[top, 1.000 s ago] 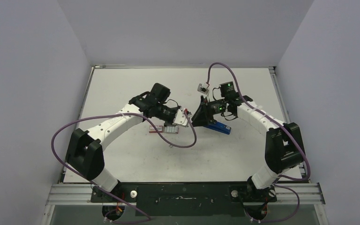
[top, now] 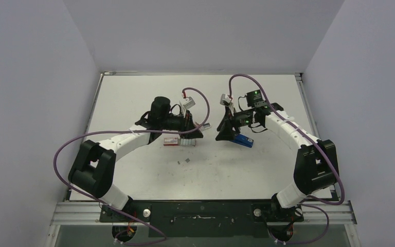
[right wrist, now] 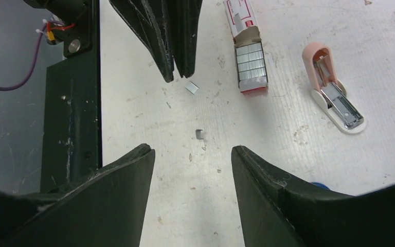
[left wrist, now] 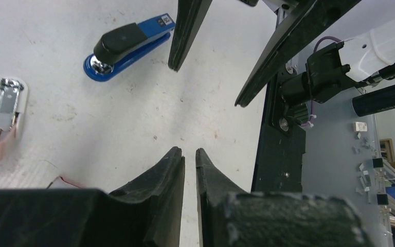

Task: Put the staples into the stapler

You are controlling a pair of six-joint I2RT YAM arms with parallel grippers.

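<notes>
A small pink and white stapler [right wrist: 347,109] lies opened out, its metal channel [left wrist: 6,103] showing. The red and white staple box [right wrist: 243,18] has rows of staples [right wrist: 251,60] at its open end. Two small grey pieces, one [right wrist: 192,87] farther left and one [right wrist: 200,134] nearer my right gripper, appear on the table in front of the box. My left gripper is above the table with its fingers almost together; a narrow gap shows, nothing seen in it. My right gripper stands open and empty, close to the blue stapler.
A blue and black stapler [left wrist: 128,46] lies to the right, partly under my right gripper. The two grippers hang near each other over mid-table. The table's front part [top: 211,177] is clear apart from the small pieces.
My left gripper has swung back and left, away from my right gripper, which has shifted slightly right.
</notes>
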